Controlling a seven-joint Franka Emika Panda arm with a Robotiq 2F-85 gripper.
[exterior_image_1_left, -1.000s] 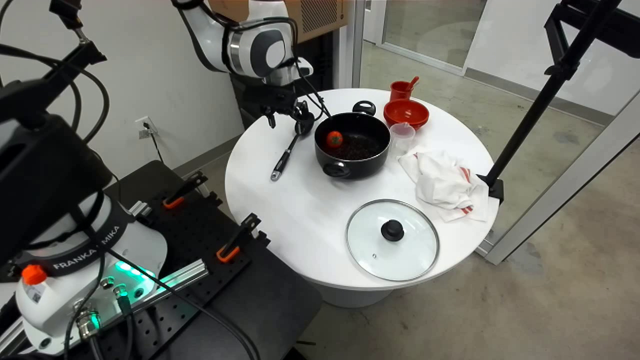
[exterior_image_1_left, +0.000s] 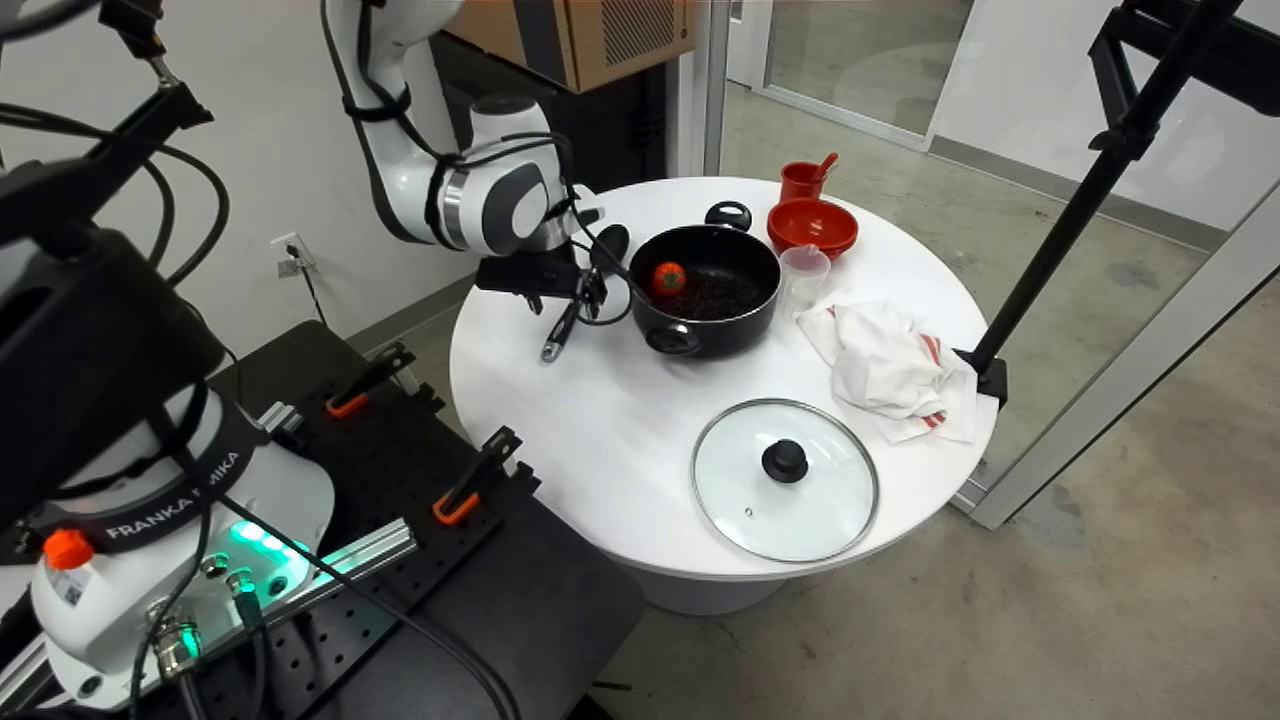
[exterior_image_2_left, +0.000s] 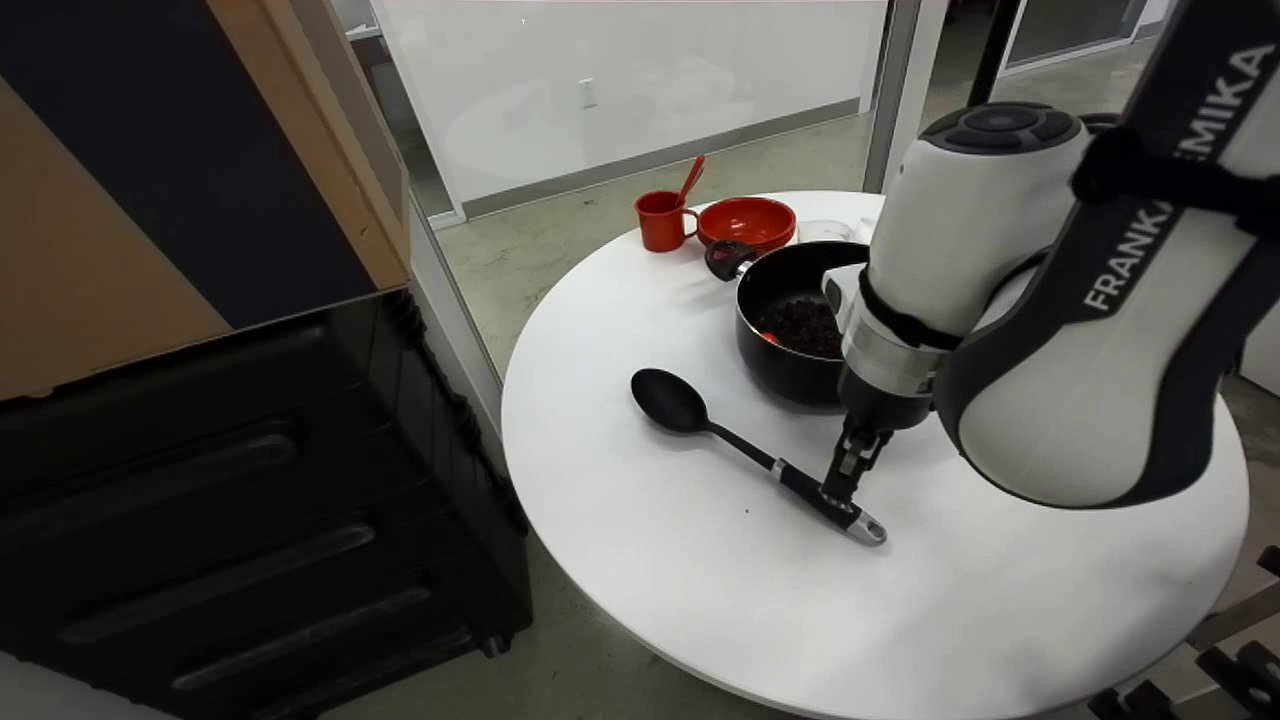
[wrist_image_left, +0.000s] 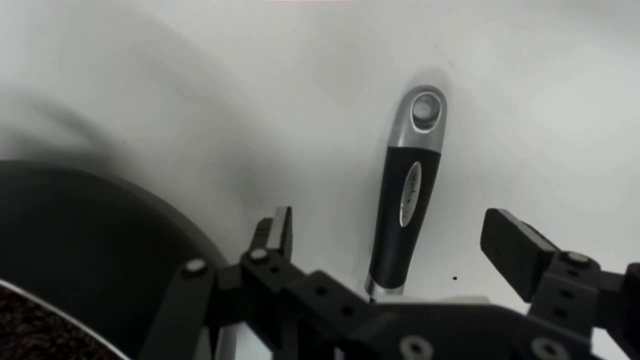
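Observation:
A black spoon (exterior_image_2_left: 672, 402) lies flat on the white table, its handle running toward the silver, holed end. In the wrist view the spoon's handle (wrist_image_left: 405, 204) sits between my spread fingers, with a gap on both sides. My gripper is open, pointing down over the handle. From exterior view 2, the gripper (exterior_image_2_left: 843, 480) appears low, right at the handle; whether it touches the table cannot be told. Beside it stands a black pot (exterior_image_1_left: 720, 330) holding a red tomato (exterior_image_1_left: 668, 280) and small dark pieces.
Close to the gripper's left finger in the wrist view is the pot's wall (wrist_image_left: 180, 231). A red cup (exterior_image_1_left: 800, 182), red bowl (exterior_image_1_left: 812, 226), clear cup (exterior_image_1_left: 804, 278) and white towel (exterior_image_1_left: 894, 372) stand farther off. The glass lid (exterior_image_1_left: 786, 510) lies near the table's front edge.
My arm has come down from above the table's far side to the spoon's handle, moving nearer the pot's side. The spoon and pot look unmoved.

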